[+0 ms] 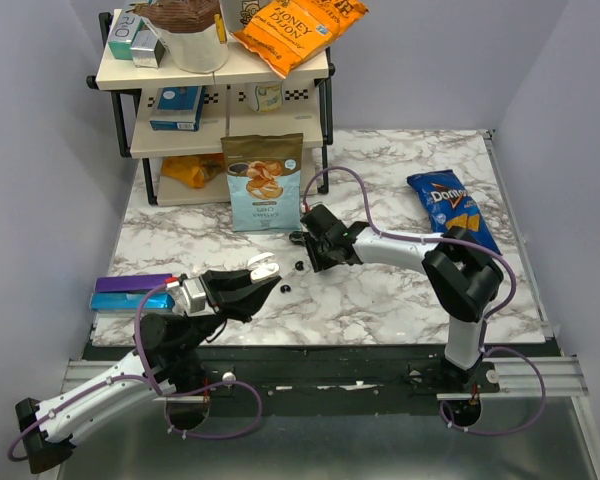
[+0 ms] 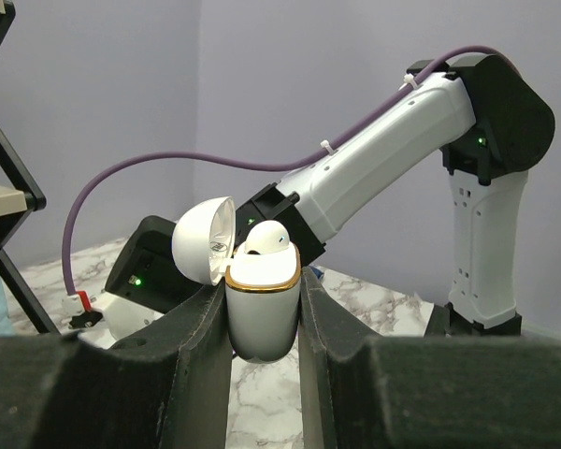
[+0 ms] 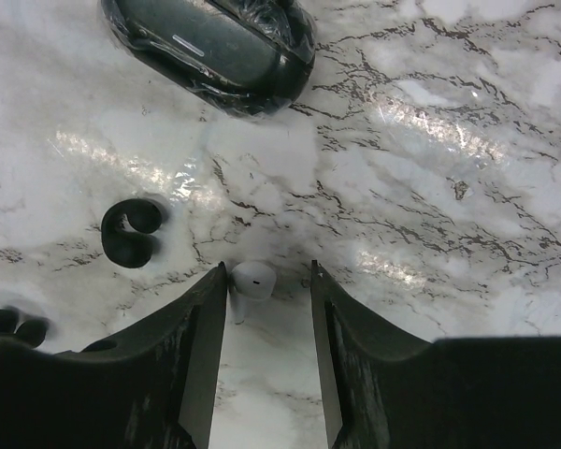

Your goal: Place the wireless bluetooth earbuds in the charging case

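My left gripper is shut on the white charging case (image 2: 262, 323), held upright with its lid open. My right gripper is low over the marble table, fingers part open around a small white earbud (image 3: 254, 279) that lies beside the left fingertip. Left of it lie a black curved earbud (image 3: 129, 234) and more small black pieces (image 3: 31, 331). A glossy black case (image 3: 215, 47) lies behind them.
A shelf (image 1: 210, 70) with packages and a standing chip bag (image 1: 265, 185) are at the back. A blue Doritos bag (image 1: 450, 210) lies right; two flat boxes (image 1: 130, 300) lie left. The front-right table is fairly clear.
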